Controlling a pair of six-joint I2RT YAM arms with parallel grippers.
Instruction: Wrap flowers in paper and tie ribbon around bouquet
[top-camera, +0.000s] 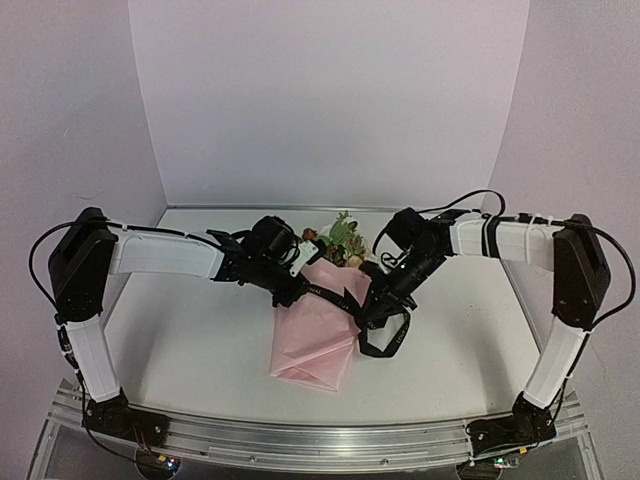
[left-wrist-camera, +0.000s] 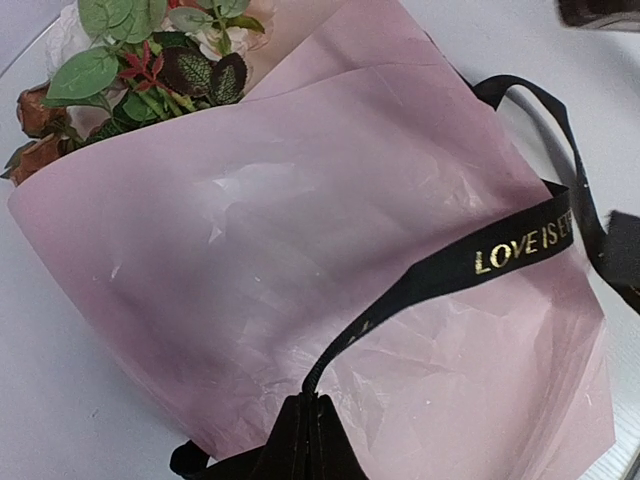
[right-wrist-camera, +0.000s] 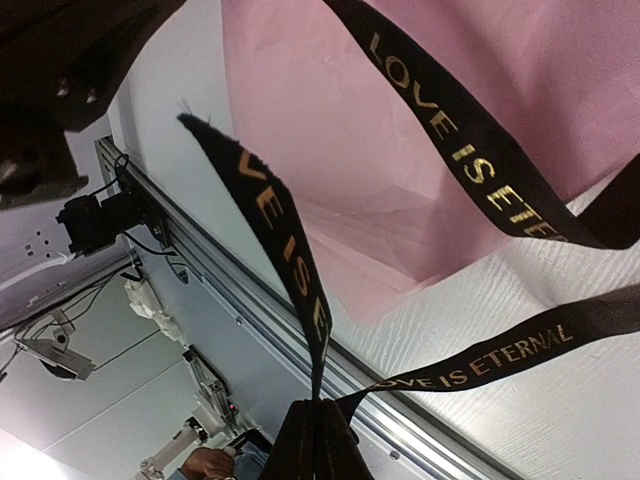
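Note:
The bouquet, in pink wrapping paper (top-camera: 312, 345), lies on the table with its flowers (top-camera: 342, 240) at the far end. A black ribbon (left-wrist-camera: 450, 265) with gold lettering crosses the paper. In the left wrist view my left gripper is shut on this ribbon over the paper's left side; a short black piece shows beside the fingers. My right gripper is shut on the ribbon at the paper's right side. From its fingertips one tail (right-wrist-camera: 270, 215) rises free and another length (right-wrist-camera: 480, 362) runs off to the right. The ribbon's path under the bouquet is hidden.
White table (top-camera: 170, 340) lies clear on both sides and in front of the bouquet. A metal rail (top-camera: 320, 440) runs along the front edge. Both grippers are close together above the wrapping.

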